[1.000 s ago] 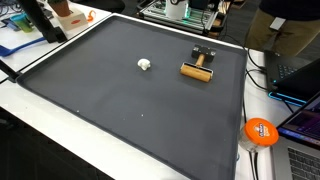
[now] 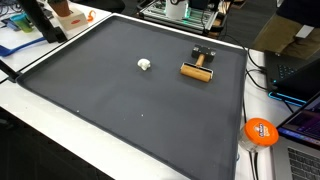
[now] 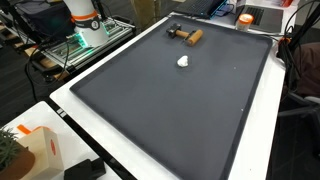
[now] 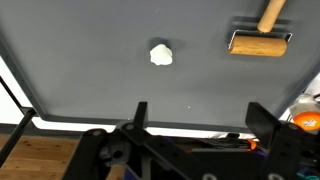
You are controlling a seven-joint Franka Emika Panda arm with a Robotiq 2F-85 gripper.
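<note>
A small white lump (image 2: 144,64) lies on the dark grey board (image 2: 110,120). In the wrist view this white lump (image 4: 161,54) is left of centre, ahead of my gripper. A roller with a wooden cylinder (image 2: 197,72) and a black end part rests farther right on the board; the wrist view has its wooden cylinder (image 4: 258,46) at upper right. My gripper hangs over the board, its dark fingers wide apart at the lower edge of the wrist view. Nothing shows between them, and neither object is touched. Neither exterior view includes the gripper.
An orange-lidded container (image 2: 259,132) stands off the board's right side, near a laptop (image 2: 303,158). A plant pot (image 3: 14,155) sits at lower left in the second exterior view. Most of the board is bare. Cables run along its outer edges.
</note>
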